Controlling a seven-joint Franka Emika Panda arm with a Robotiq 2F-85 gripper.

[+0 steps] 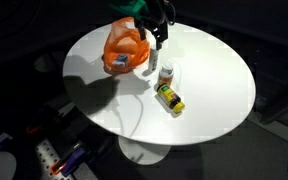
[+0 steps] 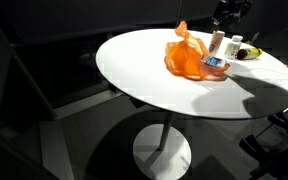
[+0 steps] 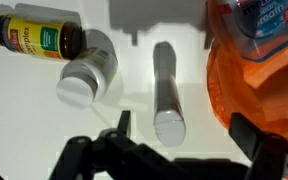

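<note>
My gripper is open in the wrist view, its black fingers spread and nothing held. Below and between them a slim white bottle stands upright on the table. In exterior view 1 the gripper hangs just above this slim bottle, close to the orange bag. A clear container with a blue label lies in the bag's opening. To the other side are a white-capped bottle, standing, and a dark bottle with a yellow label and cap, lying on its side.
All of it is on a round white table with a single pedestal. The bag lies near one finger in the wrist view. Exterior view 1 shows clear tabletop at the right and front.
</note>
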